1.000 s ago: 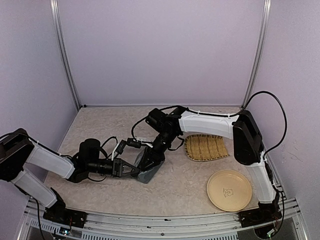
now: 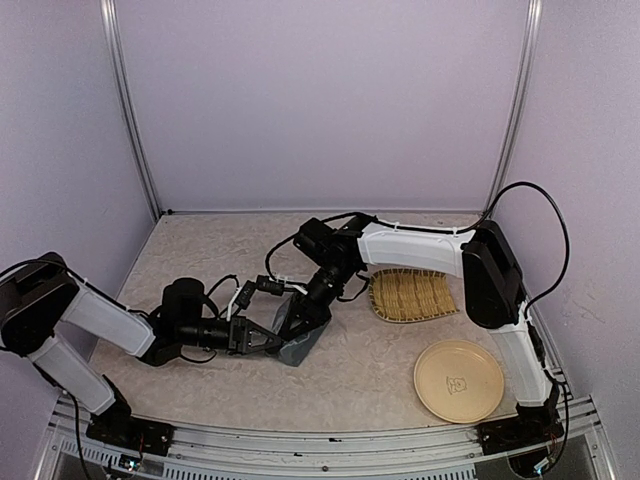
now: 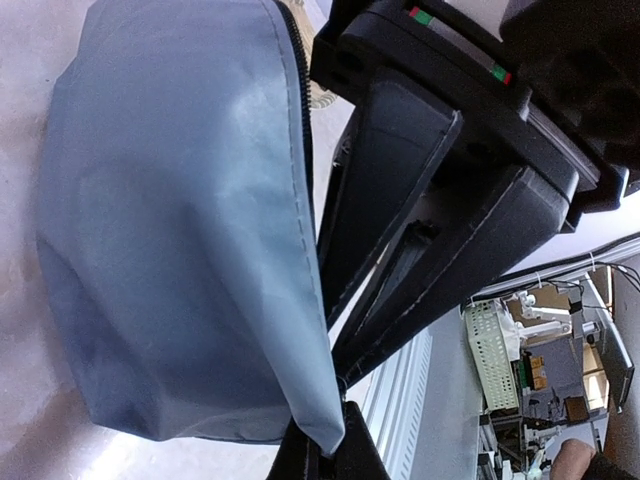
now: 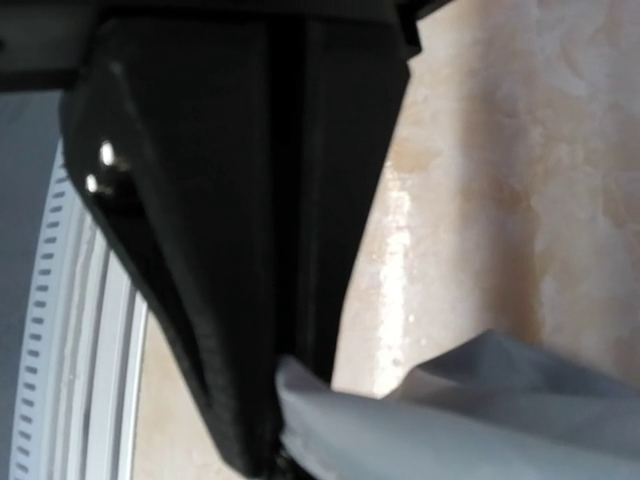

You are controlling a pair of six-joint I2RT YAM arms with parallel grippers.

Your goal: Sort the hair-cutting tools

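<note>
A grey-blue zippered pouch (image 3: 180, 220) fills much of the left wrist view and lies under both grippers at table centre in the top view. My left gripper (image 2: 272, 342) is shut on the pouch's corner near the zipper end. My right gripper (image 2: 294, 326) is angled down onto that same end; its black fingers (image 4: 200, 180) are part open at the pouch's edge in the left wrist view, and whether anything is between them is unclear. The pouch's contents are hidden.
A woven basket (image 2: 410, 290) sits right of centre in front of the right forearm. A round beige plate (image 2: 458, 385) lies at front right. The table's back left and front left are clear.
The arms have shifted very slightly; both grippers stay at the pouch's end.
</note>
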